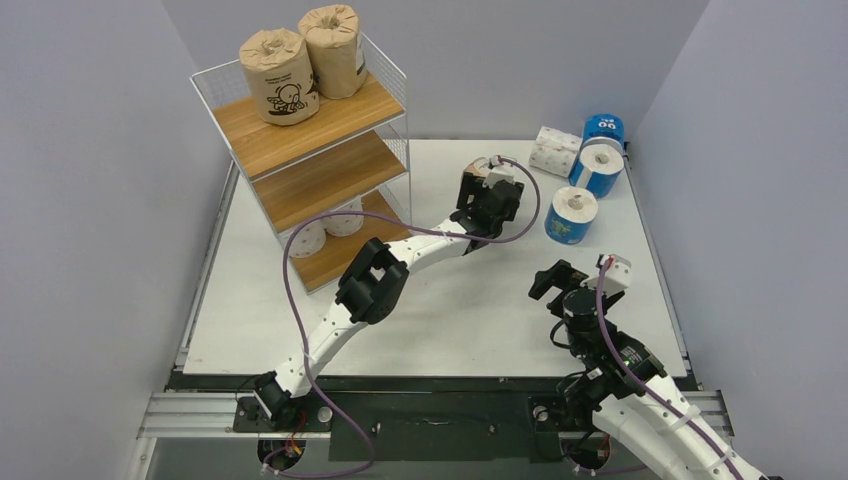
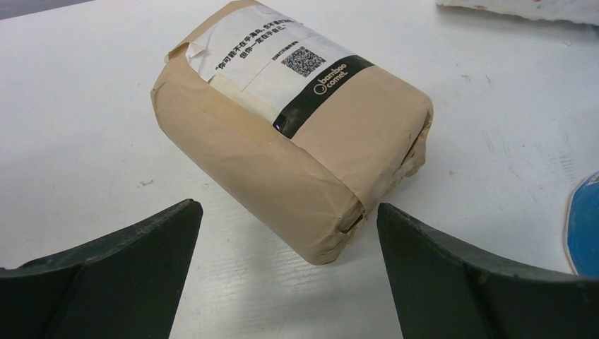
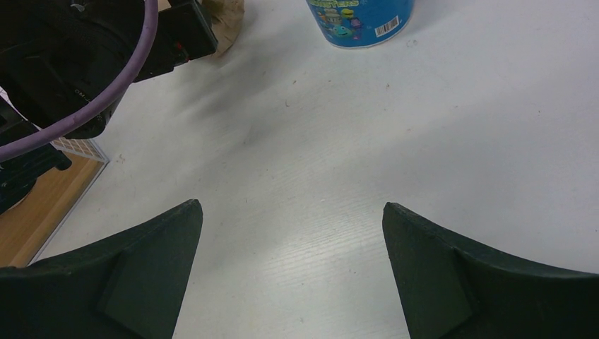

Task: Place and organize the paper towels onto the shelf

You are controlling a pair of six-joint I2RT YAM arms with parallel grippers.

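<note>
A brown paper-wrapped roll [image 2: 297,127] lies on its side on the table in the left wrist view. My left gripper is open above its near end, the fingers on either side and the roll not gripped. From the top view, that left gripper [image 1: 491,190] covers most of the roll. My right gripper stands open over bare table, empty. The three-level shelf [image 1: 330,180] holds two brown rolls [image 1: 280,85] upright on top and two white rolls [image 1: 343,218] at the bottom. Its middle board [image 1: 328,178] looks bare.
At the back right are a white patterned roll [image 1: 555,150] on its side and blue-wrapped rolls [image 1: 572,215], one of them nearest my right gripper. The table's front middle [image 1: 450,330] is clear. A purple cable [image 1: 400,228] runs along the left arm.
</note>
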